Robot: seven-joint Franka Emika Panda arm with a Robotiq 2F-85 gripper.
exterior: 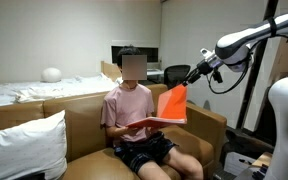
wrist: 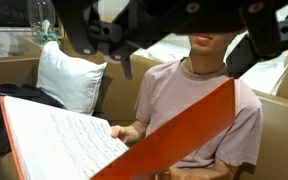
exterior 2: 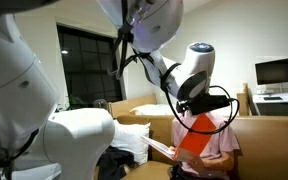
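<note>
A person in a pink shirt point(exterior: 129, 105) sits on the sofa with an open red book or folder point(exterior: 152, 123) on the lap. Its red cover point(exterior: 171, 103) stands raised toward the arm. My gripper point(exterior: 189, 79) is open by the cover's top edge; whether they touch cannot be told. In exterior view 2 the raised cover point(exterior 2: 196, 138) is below the gripper point(exterior 2: 201, 107). The wrist view shows white written pages point(wrist: 64, 140) at the lower left and the red cover point(wrist: 179, 132) slanting across, apart from the dark fingers point(wrist: 123, 66) at the top.
The brown sofa point(exterior: 84, 120) carries a white pillow point(exterior: 26, 150) at its left. Behind the sofa is a bed with white bedding point(exterior: 34, 92). The person's body and hand point(wrist: 134, 131) are close to the gripper.
</note>
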